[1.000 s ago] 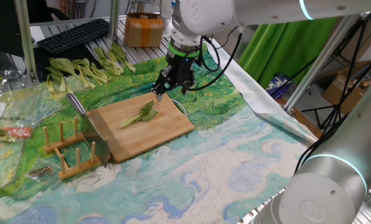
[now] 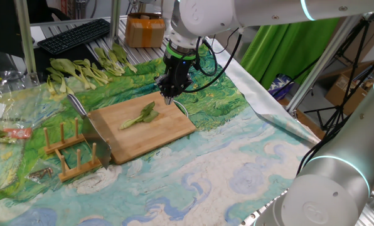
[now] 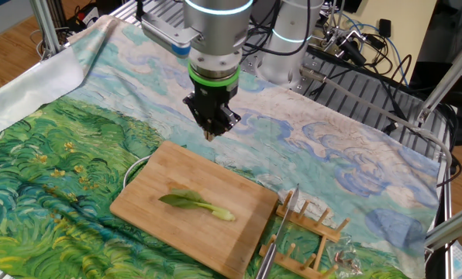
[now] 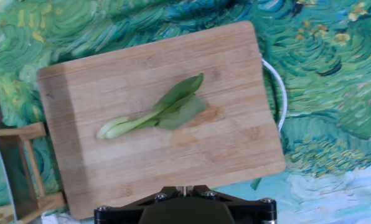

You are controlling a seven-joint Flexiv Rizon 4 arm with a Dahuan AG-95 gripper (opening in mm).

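Note:
A leafy green vegetable [image 4: 173,111] with a pale stem lies flat on the wooden cutting board [image 4: 235,62], near its middle. Above the board's near edge in the wrist view is my gripper, its two fingertips together and nothing showing between them. In exterior view 1 the gripper [image 2: 168,100] hangs over the board's far right part, clear of the vegetable [image 2: 140,117]. A knife [image 3: 280,232] stands in a wooden peg rack [image 3: 312,240] beside the board.
More leafy greens [image 2: 80,70] lie behind the board, near a cardboard box [image 2: 144,30] and a keyboard [image 2: 74,36]. Clear plastic packaging [image 2: 11,94] is at the left. The patterned cloth [image 2: 237,169] in front is free.
The gripper has shifted slightly right in exterior view 1. The vegetable, board, knife and rack have not moved.

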